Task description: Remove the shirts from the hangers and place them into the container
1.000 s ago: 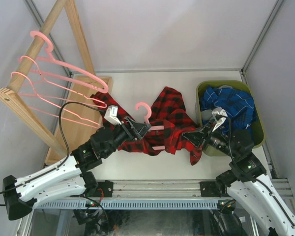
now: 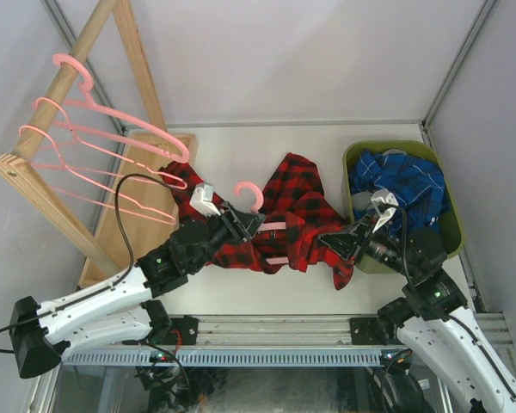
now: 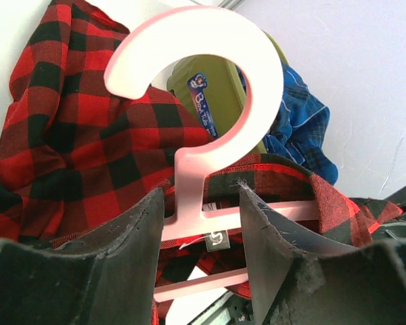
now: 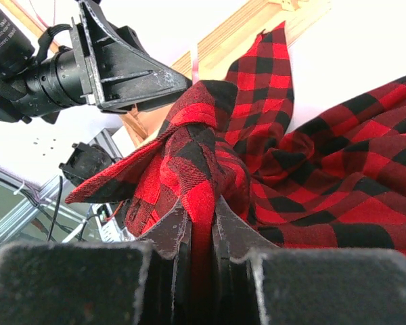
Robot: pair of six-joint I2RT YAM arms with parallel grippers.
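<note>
The red-and-black checked shirt (image 2: 297, 194) lies bunched on the table between both arms. From its collar the pink hanger (image 3: 257, 112) pokes out, its hook upright and its bars partly covered by cloth. Around the base of the hook stands my left gripper, fingers parted, with a gap on either side of the hanger's neck. My right gripper is shut on a fold of the shirt, which bulges up beyond its fingers in the right wrist view. The hanger's right end is hidden inside the cloth.
A wooden rack (image 2: 139, 64) with several empty pink hangers (image 2: 112, 112) rises at the left. An olive bin (image 2: 351, 163) holding blue checked cloth (image 2: 404, 185) stands at the right. Bare table shows behind and in front of the shirt.
The left arm has shifted slightly, its gripper moving a little right and down beside the hanger's hook. The right arm, shirt and hanger look almost unchanged.
</note>
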